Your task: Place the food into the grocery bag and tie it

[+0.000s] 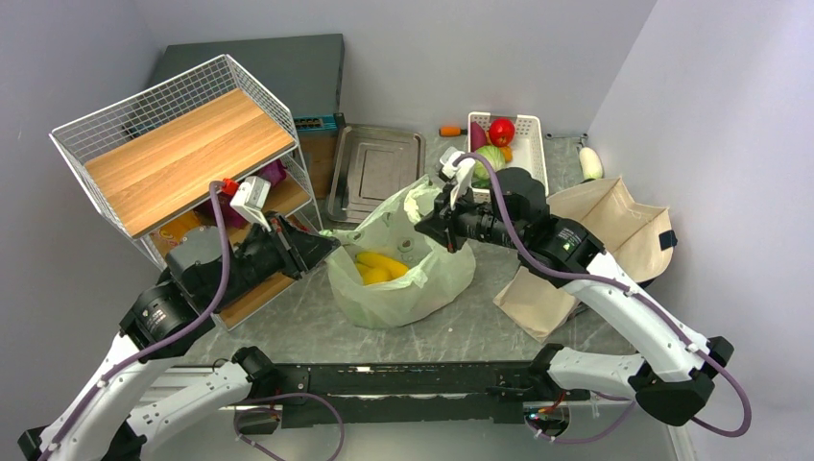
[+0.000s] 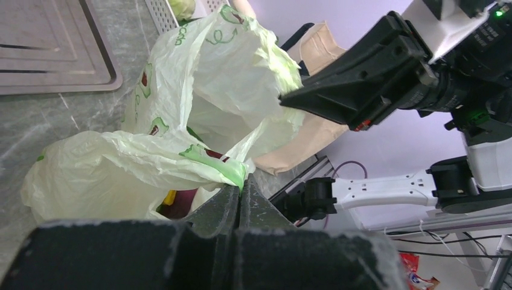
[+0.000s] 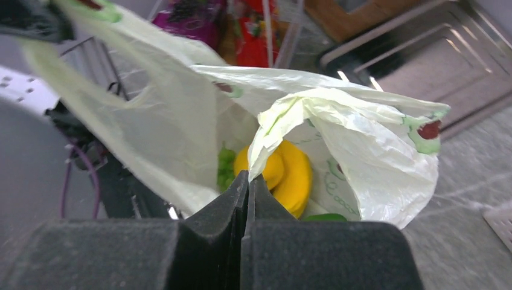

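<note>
The pale green grocery bag (image 1: 394,298) stands on the counter with its mouth up. Yellow food (image 1: 381,266) shows inside it, and the right wrist view has the yellow food (image 3: 294,178) beside something green. At the bag's left side my left gripper (image 1: 336,243) is shut on a gathered edge; in its own view that gripper pinches the green-printed film of the bag (image 2: 157,151). My right gripper (image 1: 451,248) is shut on the opposite edge, and a twisted strip of bag (image 3: 284,121) rises from between the fingertips of that gripper.
A metal tray (image 1: 418,173) lies behind the bag. To the back right is a white basket (image 1: 538,144) with vegetables, and a beige bag (image 1: 629,226) sits at the right. On the left stands a wire rack (image 1: 230,72). Counter in front is clear.
</note>
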